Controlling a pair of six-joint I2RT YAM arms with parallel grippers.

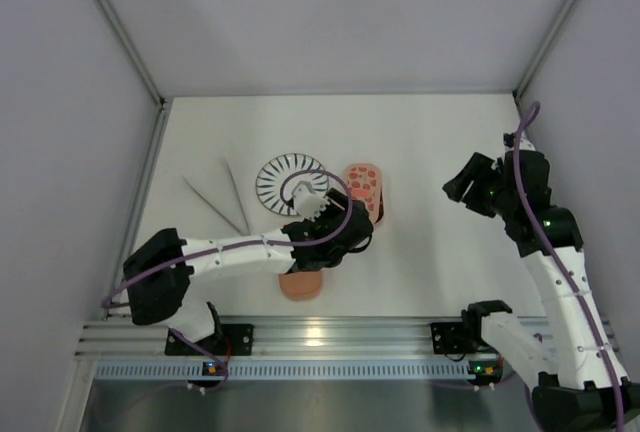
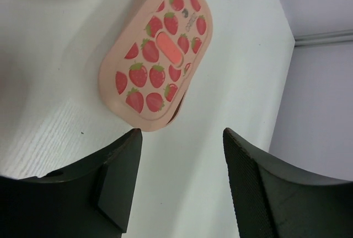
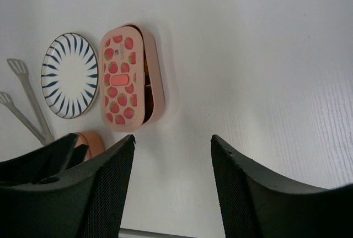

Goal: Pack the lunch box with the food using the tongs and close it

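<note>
The pink lunch box (image 3: 156, 86) sits near the middle of the table. Its strawberry-print lid (image 3: 122, 84) rests on top, askew toward the plate, leaving a dark gap along one long side in the right wrist view. My left gripper is open near the lid's close end, nothing between its fingers. The top view has the lid (image 1: 362, 184) just beyond that gripper. A white plate (image 1: 280, 190) with blue stripes lies left of the box. High on the right, my right gripper (image 1: 460, 188) is open and empty, well apart from the box.
Two slotted utensils (image 3: 30, 92) lie left of the plate. An orange-brown container (image 1: 300, 286) stands at the front, partly hidden under the left arm. The table's right half (image 1: 440, 242) is clear.
</note>
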